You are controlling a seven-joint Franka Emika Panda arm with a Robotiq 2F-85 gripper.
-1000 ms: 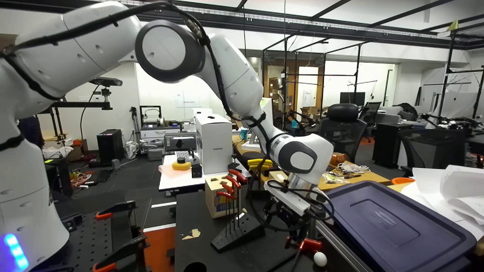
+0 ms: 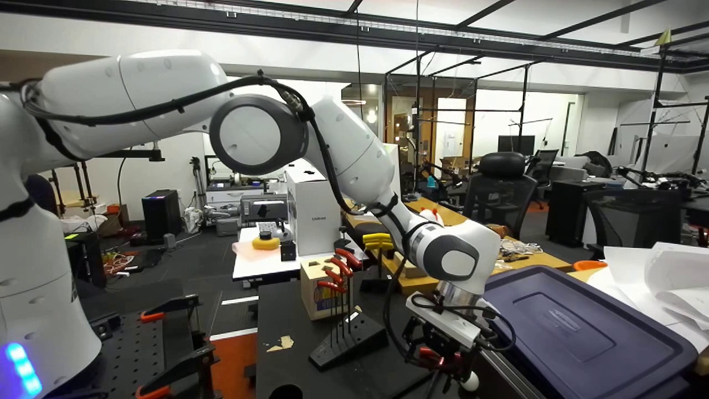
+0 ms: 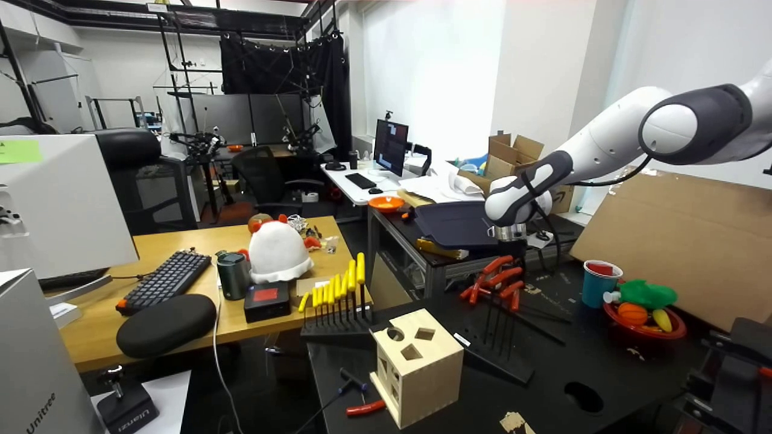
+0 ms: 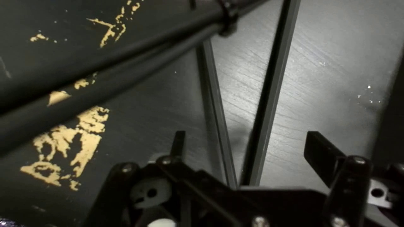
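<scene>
In the wrist view my gripper is open, its two black fingers wide apart with nothing held. Two dark straight rods lie on the black table between and beyond the fingers, coming together toward the gripper's base. In exterior view 1 the gripper is low over the table, right of the hex key stand and its red-handled keys. Red handles show around its fingers, and a white ball is close by. Exterior view 2 has the fingers mostly hidden behind red handles.
A wooden shape box and a yellow-handled key stand occupy the table's near side in exterior view 2. A blue cup and a red bowl of toys stand opposite. The dark blue lid lies beside the arm.
My arm has come down and slightly to the right in exterior view 1. The gripper now covers part of the red handle and sits closer to the white ball.
</scene>
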